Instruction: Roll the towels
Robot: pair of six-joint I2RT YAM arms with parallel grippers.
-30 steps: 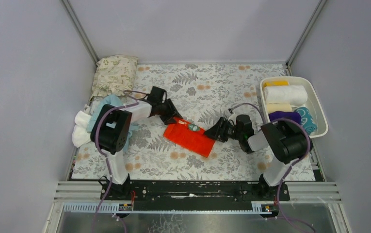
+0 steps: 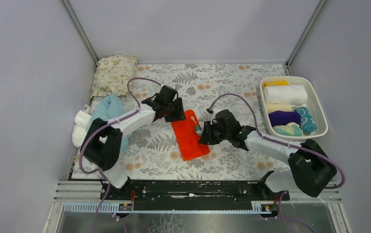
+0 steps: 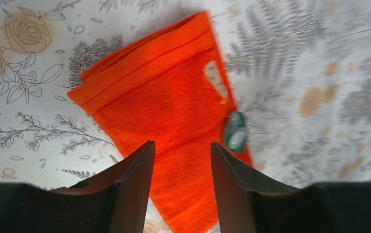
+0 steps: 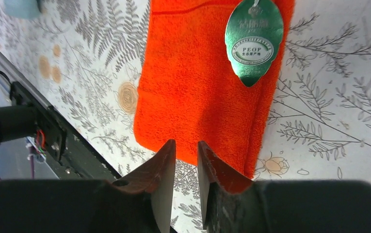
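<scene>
The red-orange towel [image 2: 188, 138] lies folded into a narrow strip in the middle of the table, slanting in the top view. On its right side is a green oval tag [image 4: 254, 43], clear in the right wrist view. My left gripper hovers over the towel's far part, a gap between its fingers and nothing in it. My right gripper, above the towel's right side near its near end, has a narrower gap, also empty. Layered fold edges show at the far end in the left wrist view.
To the right stands a white bin [image 2: 321, 109] holding several rolled towels. A light blue towel [image 2: 108, 108] and white cloth [image 2: 81, 127] are heaped at the left, behind them a patterned cushion [image 2: 115, 75]. The back middle of the table is clear.
Since a second ago the towel has turned from a flatter diagonal to a steeper one.
</scene>
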